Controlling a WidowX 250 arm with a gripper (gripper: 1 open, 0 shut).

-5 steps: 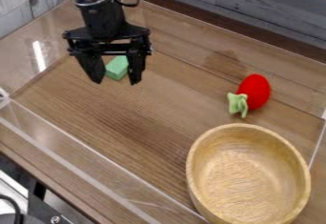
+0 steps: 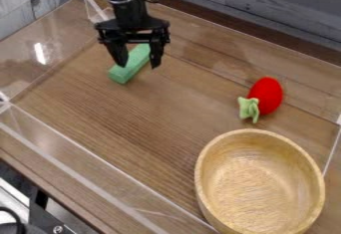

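My black gripper is open above a pale green block lying on the wooden table at the upper left, its fingers reaching down around the upper part of the block. Whether they touch it is not clear.
A red object with a pale green top lies on the right. A large wooden bowl fills the lower right. The middle of the table is clear. A wall runs along the back.
The gripper has moved back, away from the camera, and now appears smaller and higher in the view, over the green block, more of which now shows.
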